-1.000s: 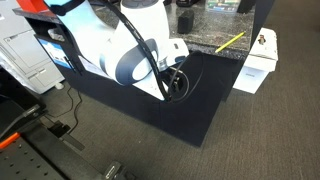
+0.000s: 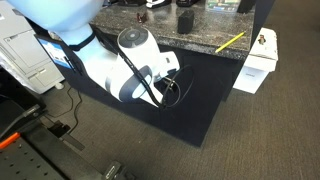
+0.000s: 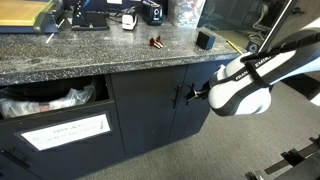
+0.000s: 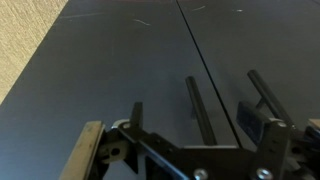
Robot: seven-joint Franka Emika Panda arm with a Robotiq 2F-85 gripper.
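Note:
My gripper is at the dark cabinet front, below the countertop. In the wrist view its two fingers stand apart, so it is open. A dark bar handle appears between the fingers in that view; whether either finger touches it cannot be told. A second handle lies to the right, across the seam between two cabinet doors. In exterior view 2 one handle shows just left of the gripper. The white arm and cables hide most of the gripper in exterior view 1.
The speckled countertop overhangs the doors, with a black cup and small red items on it. An open drawer holding plastic bags is at the left. A white bin stands beyond the counter's end; floor in front is clear.
In exterior view 1 the arm's white wrist section has come down and slightly left over the last second, staying close to the cabinet front. The counter items have not moved.

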